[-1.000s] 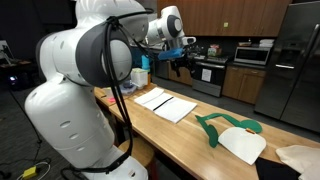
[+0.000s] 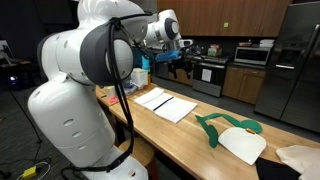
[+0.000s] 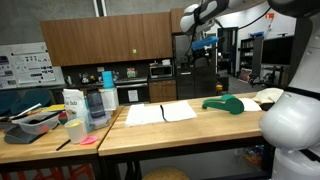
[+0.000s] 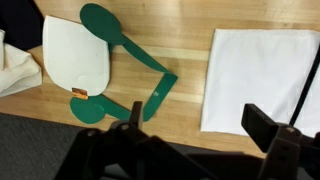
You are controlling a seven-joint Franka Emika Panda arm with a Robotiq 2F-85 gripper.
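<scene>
My gripper stands open high above the table, its two fingers wide apart and nothing between them. In exterior view 1 the gripper [image 2: 182, 70] hangs over the far part of the table. Below it in the wrist view lies a white cloth [image 4: 238, 80] with a thin black stick [image 4: 305, 92] across its right part. To the left, a green spoon-like utensil [image 4: 102, 22] rests partly on a white rounded piece [image 4: 75, 58]. A second green spoon-like end, next to a small orange mark on the white piece, lies below, its handle partly hidden by the gripper.
A black cloth [image 2: 276, 170] and another white cloth [image 2: 300, 157] lie at the table's near right. Cups and containers [image 3: 75, 130] stand at the far left. Bare wooden tabletop [image 2: 180, 140] shows between the white sheets and green utensils.
The gripper and wrist have shifted and turned slightly at the far part of the table. The things on the table look unmoved.
</scene>
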